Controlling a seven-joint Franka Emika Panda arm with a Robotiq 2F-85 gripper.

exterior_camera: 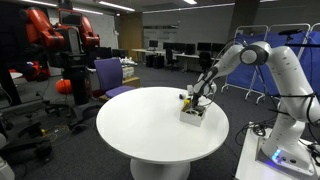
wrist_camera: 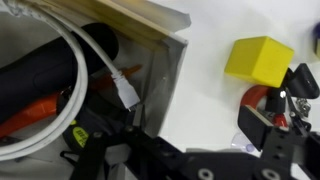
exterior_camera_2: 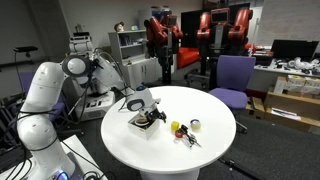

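Observation:
A small open box [exterior_camera_2: 145, 127] stands on the round white table, and its wall [wrist_camera: 166, 85] crosses the wrist view. Inside lie a white cable [wrist_camera: 78, 65] with a plug, a black object [wrist_camera: 45, 75] and something orange [wrist_camera: 30, 115]. My gripper is open over the box's edge, with nothing seen held. One finger [wrist_camera: 112, 150] is on the box side; the other is on the table side. A yellow block [wrist_camera: 258, 60] sits on the table outside the box. Near it is a red and black item [wrist_camera: 258, 100].
Several small things, among them a whitish round item [exterior_camera_2: 195, 125] and dark tools [exterior_camera_2: 190, 138], lie past the yellow block. Much of the white table [exterior_camera: 135, 115] is bare. A purple chair [exterior_camera_2: 235, 75] stands beyond its edge.

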